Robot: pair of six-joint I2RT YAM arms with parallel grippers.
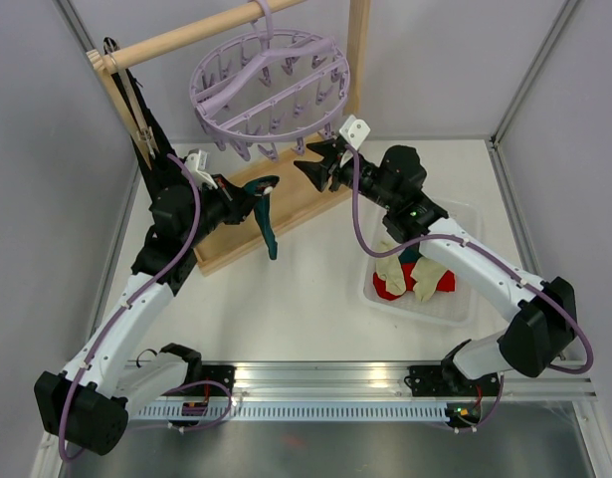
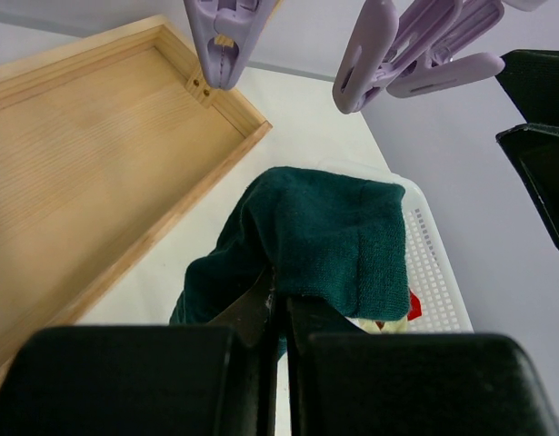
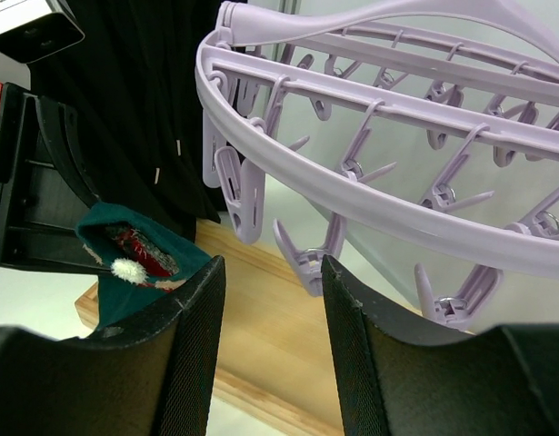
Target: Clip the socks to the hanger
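A dark green sock [image 2: 306, 241] hangs from my left gripper [image 1: 254, 191], which is shut on its cuff. In the right wrist view the sock's [image 3: 138, 263] opening faces me, showing a red inside and a white tuft. Above it hangs the round lilac hanger [image 1: 271, 90] with clips around its ring; one clip [image 3: 243, 191] dangles close to the sock but apart from it. My right gripper stands open below the ring's front edge. Nothing is between its fingers, and a clip [image 3: 311, 259] lies beyond the gap.
A white basket [image 1: 425, 311] with red, cream and green socks stands at the right. The hanger hangs from a wooden rack [image 1: 191, 33] whose base board [image 1: 221, 244] lies below. Dark cloth hangs at the left. The front middle of the table is bare.
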